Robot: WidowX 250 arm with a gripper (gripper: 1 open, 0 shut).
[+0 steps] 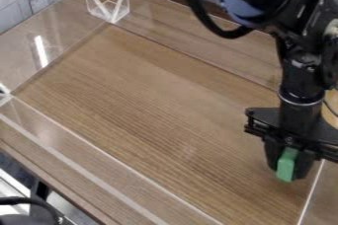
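The black robot arm [294,81] reaches down at the right side of the wooden tabletop. Its gripper [287,154] is low near the right front of the table, shut on a small green object [286,167] that points downward. The object's full shape is hidden by the fingers.
A clear plastic V-shaped piece [109,2] stands at the back left. A tan bowl edge shows at the far right, mostly behind the arm. The middle and left of the table are otherwise clear. A dark cable [27,205] lies at the lower left corner.
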